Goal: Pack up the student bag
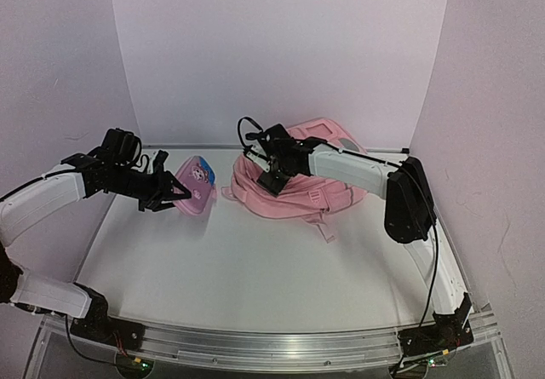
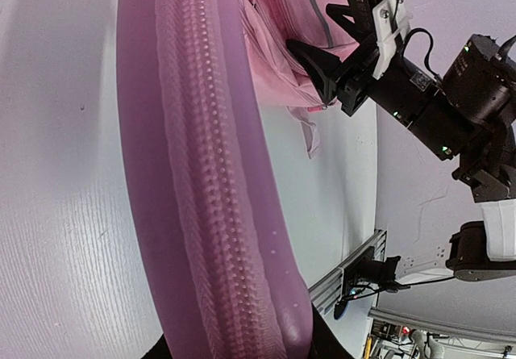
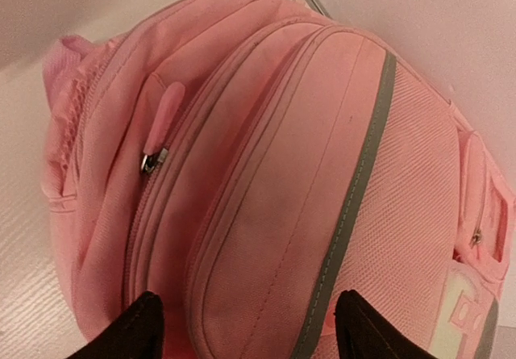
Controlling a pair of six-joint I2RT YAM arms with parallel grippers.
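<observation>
A purple-pink zippered case (image 1: 197,187) with a cartoon picture and a blue corner hangs above the table's left side. My left gripper (image 1: 174,193) is shut on its lower edge, and the case's zip side (image 2: 211,165) fills much of the left wrist view. The pink bag (image 1: 294,198) lies at the back centre, its mouth partly hidden by the right arm. My right gripper (image 1: 271,177) is over the bag's left part. In the right wrist view its fingers (image 3: 143,327) stand wide apart above a bag panel with a grey strip (image 3: 347,206); nothing shows gripped.
A bag strap (image 1: 325,228) trails onto the table in front of the bag. Bare white tabletop (image 1: 255,277) spreads across the front and middle. Walls close in at the back and both sides.
</observation>
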